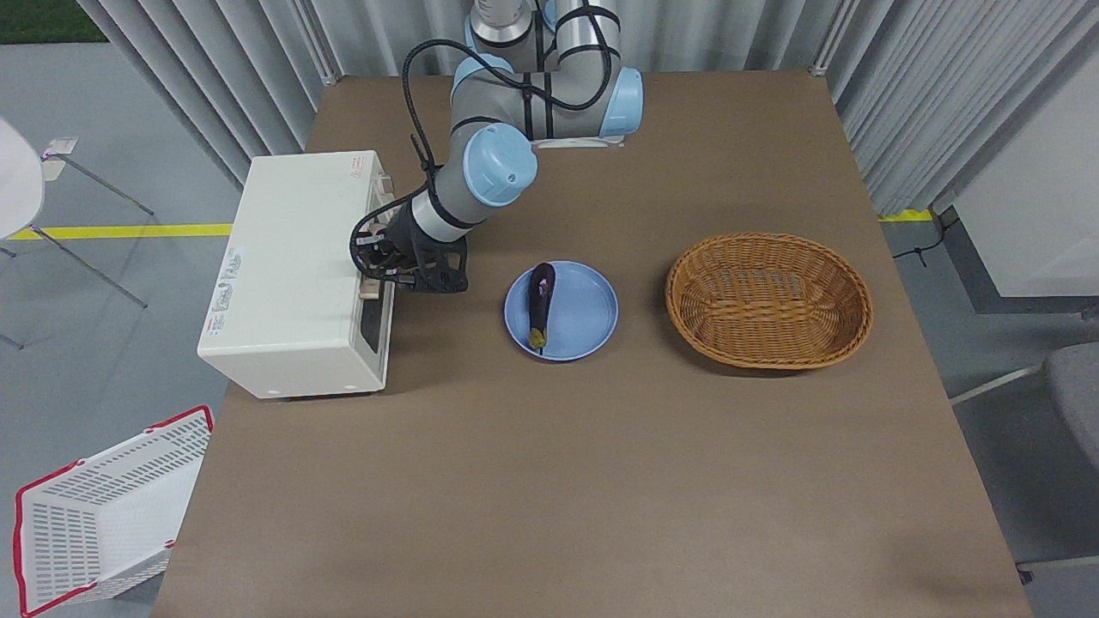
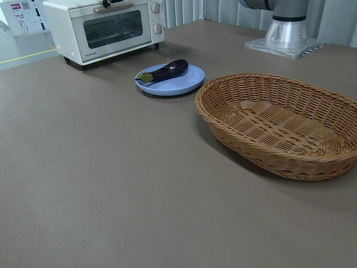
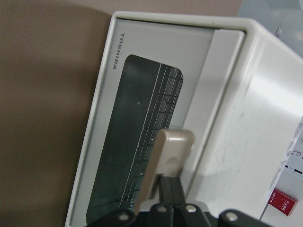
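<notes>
A white Toshiba toaster oven sits at the table's left with its glass door closed. In the wrist view my black gripper is at the oven's beige door handle, fingertips against it; whether they are shut on it I cannot tell. A dark eggplant lies on a blue plate right of the oven. A wicker basket stands farther right, empty.
The brown table is clear across its front half. My arm reaches over from the back of the table. A white plastic crate is off the table at front left.
</notes>
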